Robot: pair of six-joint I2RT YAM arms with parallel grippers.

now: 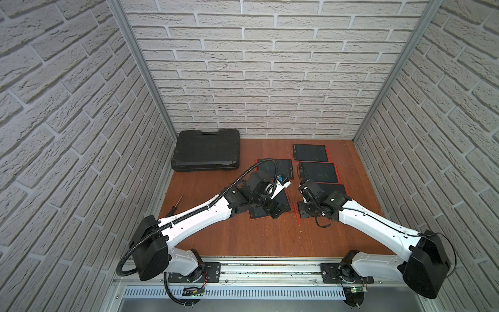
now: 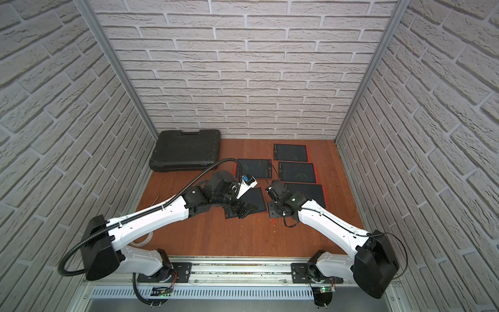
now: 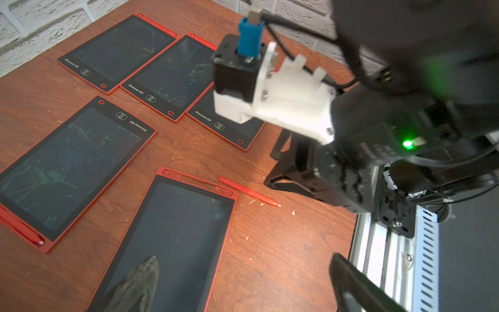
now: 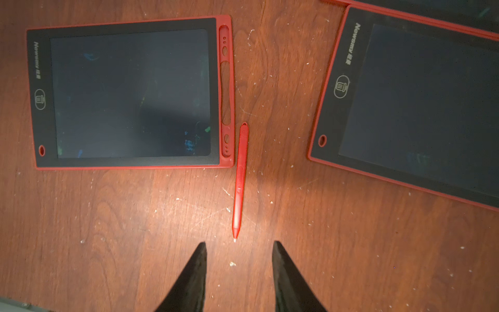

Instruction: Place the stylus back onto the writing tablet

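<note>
A red stylus lies loose on the wood just beside the red tablet, along the edge with its empty holder slot; it also shows in the left wrist view (image 3: 248, 190). My right gripper hangs over the table below the stylus's tip in its view, part open, nothing between its fingers. My left gripper stands open above that tablet's area, empty, with the right arm ahead of it in its view.
Several other tablets (image 4: 415, 114) lie behind and to the right. A black case (image 1: 205, 150) is at the back left. Bare wood (image 3: 291, 249) is at the front.
</note>
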